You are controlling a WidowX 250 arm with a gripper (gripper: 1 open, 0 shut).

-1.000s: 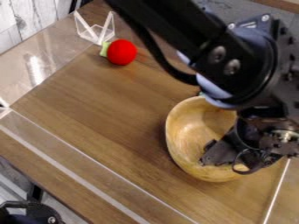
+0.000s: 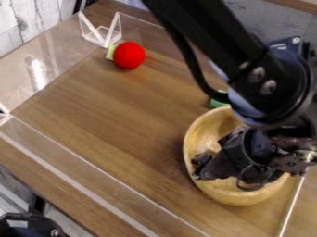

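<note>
My gripper [image 2: 221, 159] is down inside a light wooden bowl [image 2: 242, 193] at the lower right, its dark fingers near the bowl's left side. The arm and wrist cover much of the bowl, so what lies between the fingers is hidden. A red round object [image 2: 130, 56] with a green part beside it sits at the upper middle of the table.
A clear wire-like holder [image 2: 99, 30] stands at the back left. A green object [image 2: 216, 102] is partly hidden behind the arm. Transparent panels run along the left side. The middle of the wooden table [image 2: 111, 120] is clear.
My gripper has shifted left within the bowl over the last second. The bowl has moved slightly too. The red object has stayed in place.
</note>
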